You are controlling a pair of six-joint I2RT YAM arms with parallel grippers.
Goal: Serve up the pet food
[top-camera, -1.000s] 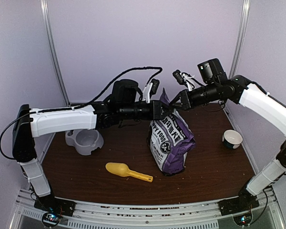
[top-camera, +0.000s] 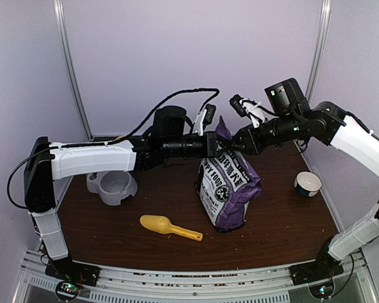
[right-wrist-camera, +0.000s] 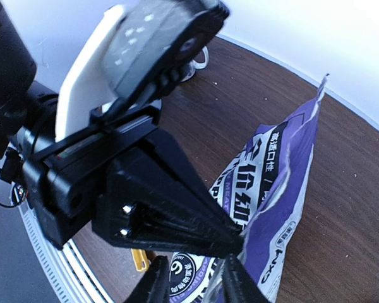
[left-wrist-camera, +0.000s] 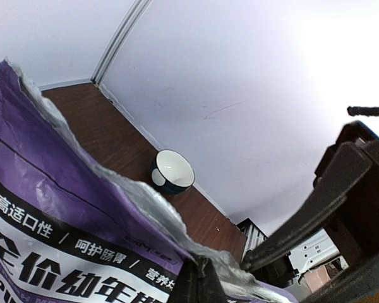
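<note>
The purple pet food bag (top-camera: 227, 189) stands mid-table, its top edge raised between my two grippers. My left gripper (top-camera: 218, 146) is shut on that top edge, seen at the bottom of the left wrist view. My right gripper (top-camera: 239, 142) meets the same edge from the right; in the right wrist view its fingers are at the crimped seam, how far apart is hard to tell. A yellow scoop (top-camera: 158, 224) lies in front. A grey bowl (top-camera: 114, 186) sits at the left, and a small dark-and-white bowl (top-camera: 307, 185) at the right.
The table (top-camera: 284, 233) is bare at the front right and around the small bowl. Walls enclose the sides and back. Both arms reach across above the table and nearly touch at the bag's top.
Over the last second my left gripper and the bag's top shifted slightly right. My right arm has shifted slightly, its wrist turning a little. Scoop and bowls are unchanged.
</note>
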